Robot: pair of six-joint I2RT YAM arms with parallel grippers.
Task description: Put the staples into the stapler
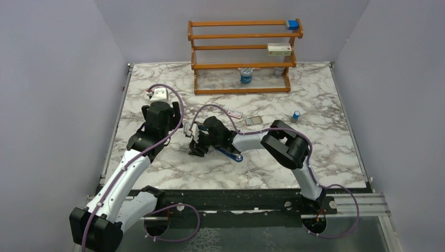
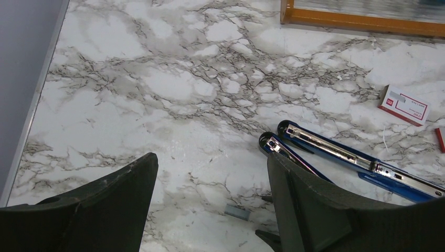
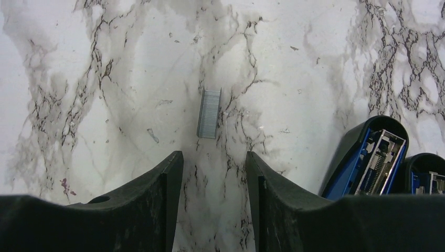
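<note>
A small grey strip of staples (image 3: 209,113) lies flat on the marble table, just beyond the fingertips of my right gripper. That gripper is open, and only bare table shows between its fingers. Two long blue-and-black stapler bodies lie side by side; the upper one (image 2: 336,149) is opened out flat, while the other (image 2: 291,152) is partly covered by a left finger. Their ends, the nearer stapler's among them, show at the lower right of the right wrist view. My left gripper is at the left side, open and empty.
Behind the staplers lies a red-and-white staple box (image 1: 234,114), with a grey-and-beige item (image 1: 254,121) beside it. A wooden rack (image 1: 241,91) stands at the back, and a small blue object (image 1: 296,115) sits to the right. The table's front left is clear.
</note>
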